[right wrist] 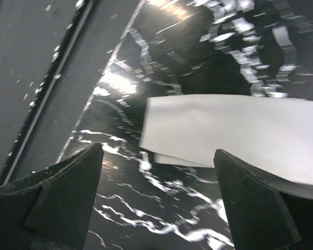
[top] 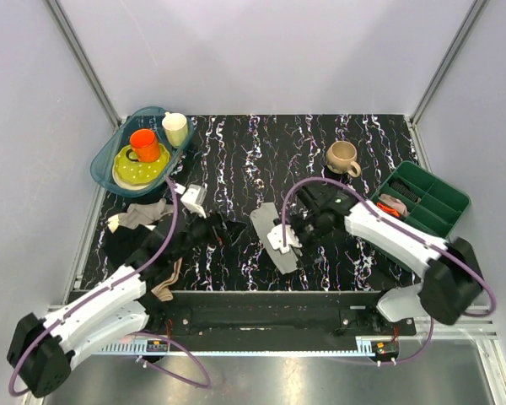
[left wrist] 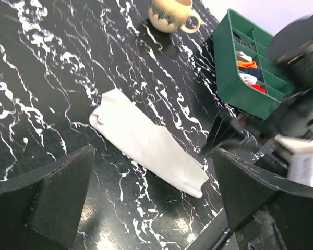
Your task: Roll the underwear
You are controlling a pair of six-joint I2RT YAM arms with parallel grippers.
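The underwear (top: 264, 221) lies flat on the dark marbled surface as a long, pale grey folded strip, slanting down to the right in the top view. Its whole length shows in the left wrist view as a strip of cloth (left wrist: 141, 138). My left gripper (top: 230, 230) is open to the left of the cloth, nothing between its fingers. My right gripper (top: 293, 226) hovers over the strip's right side and hides part of it. In the right wrist view the right gripper's fingers (right wrist: 68, 192) stand wide apart, with the cloth's near end (right wrist: 182, 127) beyond them.
A blue basket (top: 99, 160) with cups and a yellow plate stands at back left. A pile of clothes (top: 135, 221) lies beside the left arm. A beige mug (top: 341, 158) and a green divided box (top: 445, 202) are at the right. The back middle is clear.
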